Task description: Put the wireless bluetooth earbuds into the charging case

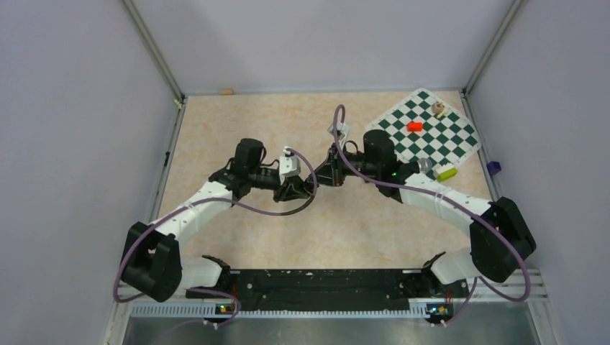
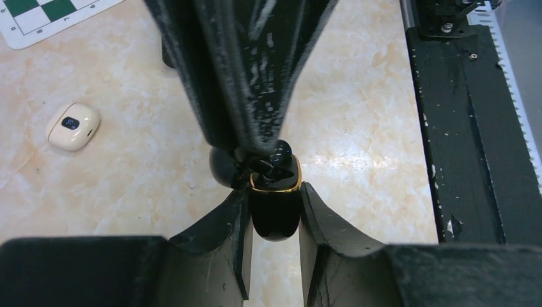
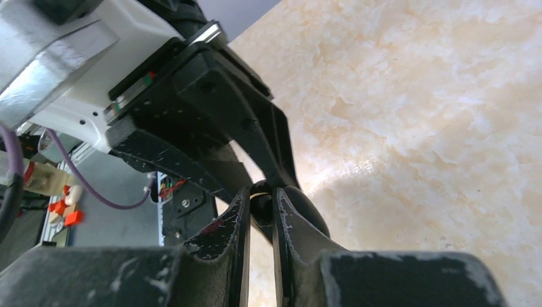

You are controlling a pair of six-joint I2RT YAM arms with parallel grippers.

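Observation:
A black charging case [image 2: 275,214] with a gold rim is gripped upright by my left gripper, which is shut on it. Its dark lid [image 2: 222,167] stands open to one side. Down from above reach the dark fingers [image 2: 263,109] of my right gripper, their tips right at the case's mouth. A glossy black rounded piece [image 2: 281,152], likely an earbud, shows beside those tips. In the right wrist view, my right gripper has a narrow gap between its fingers, with the case behind; whether an earbud sits there is unclear. The top view hides the case between both grippers [image 1: 313,184].
A cream rounded case [image 2: 73,126] lies on the table. At the back right, a green checkered board [image 1: 431,133] carries a red block [image 1: 415,126], with a yellow-green item [image 1: 446,172] near its corner. Much of the tabletop [image 1: 237,118] is bare.

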